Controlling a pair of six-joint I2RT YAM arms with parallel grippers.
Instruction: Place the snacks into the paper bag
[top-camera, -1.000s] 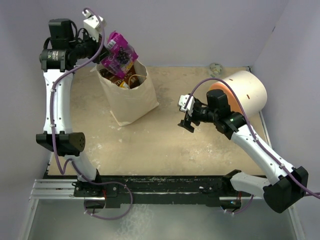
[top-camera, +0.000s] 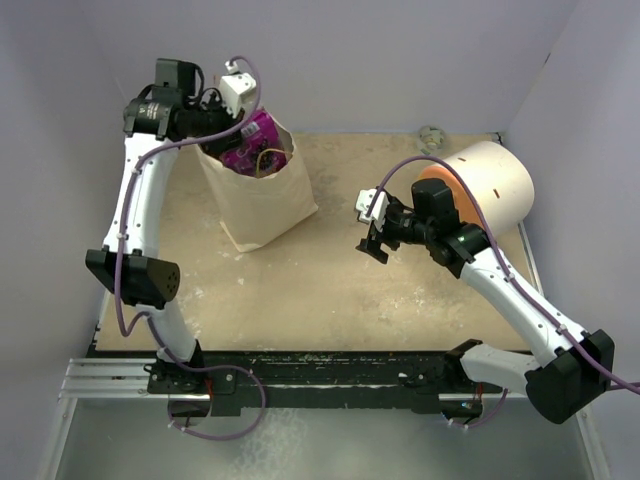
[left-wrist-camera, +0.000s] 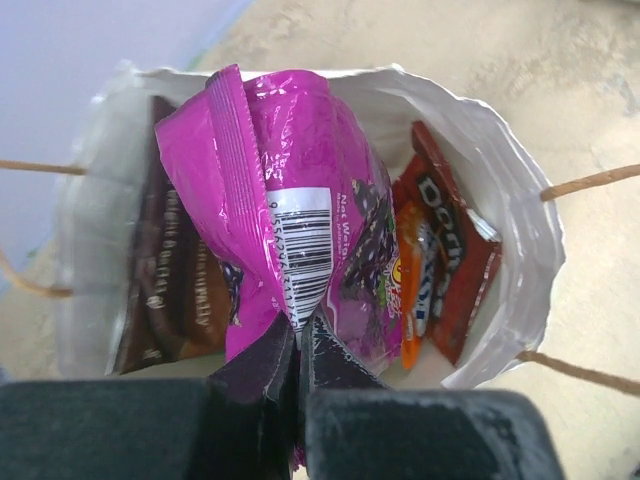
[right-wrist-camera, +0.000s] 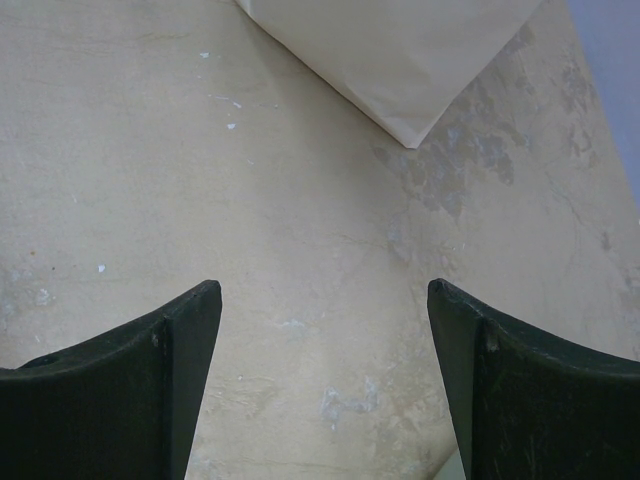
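Note:
A pale paper bag (top-camera: 262, 211) stands upright at the back left of the table. My left gripper is shut on a purple snack packet (left-wrist-camera: 345, 220), pinching its lower end in the left wrist view. The packet hangs at the bag's mouth, partly inside the rim. Within the bag lie a brown packet (left-wrist-camera: 175, 290), a red Doritos packet (left-wrist-camera: 450, 245) and an orange packet (left-wrist-camera: 415, 275). My right gripper is open over bare table, nothing between its fingers, well to the right of the bag.
Twine handles (left-wrist-camera: 585, 182) stick out from the bag's rim. At the right back lies a cream cylindrical container (top-camera: 490, 185) with an orange end, beside a small clear jar (top-camera: 431, 138). The middle and front of the table are clear.
My left gripper has moved right and toward the front, carrying the purple packet from above the bag down into its mouth. In the top view the right arm looks unmoved.

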